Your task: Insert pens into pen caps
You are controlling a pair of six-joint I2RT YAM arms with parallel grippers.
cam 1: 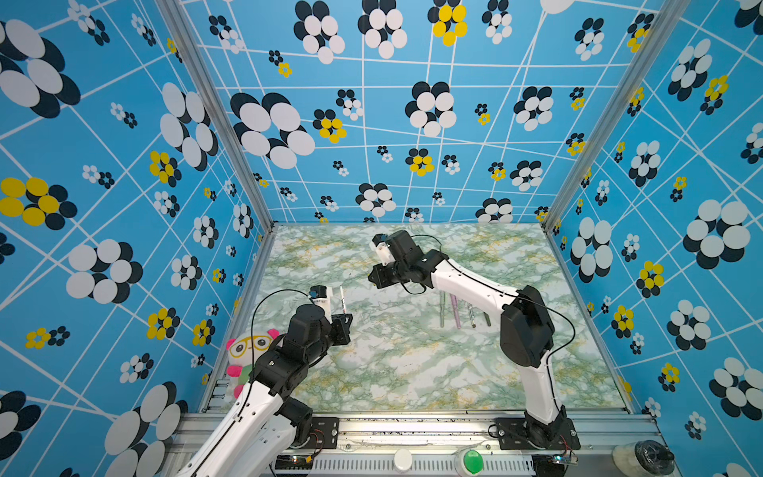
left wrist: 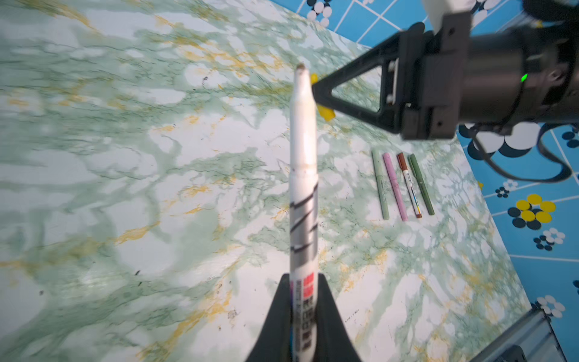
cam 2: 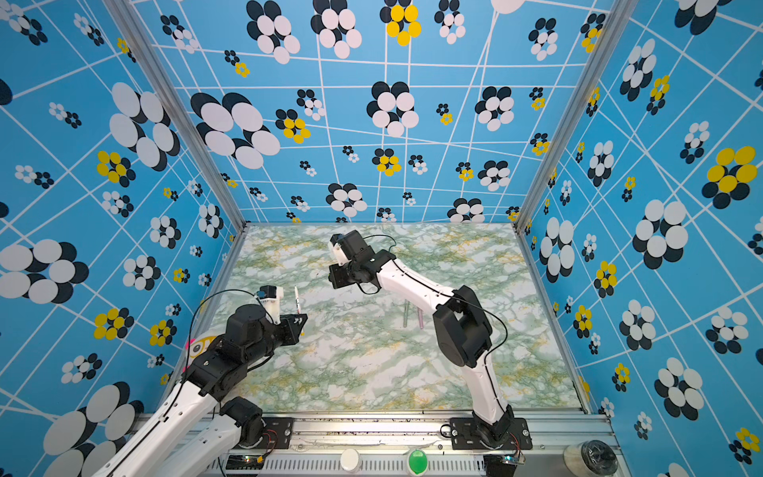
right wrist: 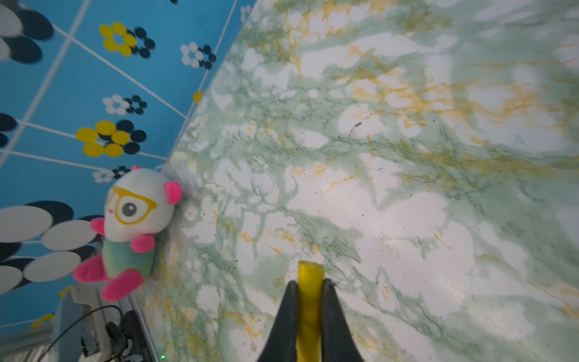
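A white pen, patterned near its base, stands upright in my left gripper, which is shut on it in the left wrist view. My right gripper is shut, with yellow showing at its fingertips in the right wrist view; whether that is a held piece or the fingertip itself I cannot tell. In the top left view it hangs above the table, right of and behind the pen. Several pens in green, pink and brown lie side by side on the table's right part, partly hidden by the right arm from above.
The marble table is largely clear in the middle and at the back. A plush toy lies at the left edge against the patterned wall.
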